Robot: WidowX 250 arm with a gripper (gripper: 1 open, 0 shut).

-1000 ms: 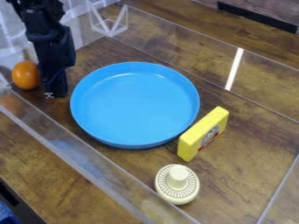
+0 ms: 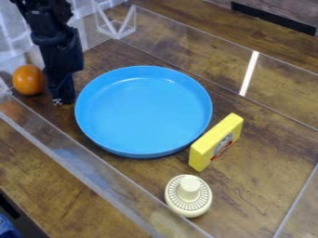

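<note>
My black gripper (image 2: pixel 62 93) reaches down at the upper left, its tip low by the table, just right of an orange round object (image 2: pixel 28 79) and beside the left rim of a large blue plate (image 2: pixel 143 110). The fingertips are dark and small, and I cannot make out whether anything is between them.
A yellow box (image 2: pixel 217 141) stands right of the plate, and a white round knob-like item (image 2: pixel 189 193) sits near the front. A clear barrier runs along the left front. The wooden table (image 2: pixel 261 93) is bare at the back right.
The gripper has shifted very slightly to the right, towards the plate. The other things have not moved.
</note>
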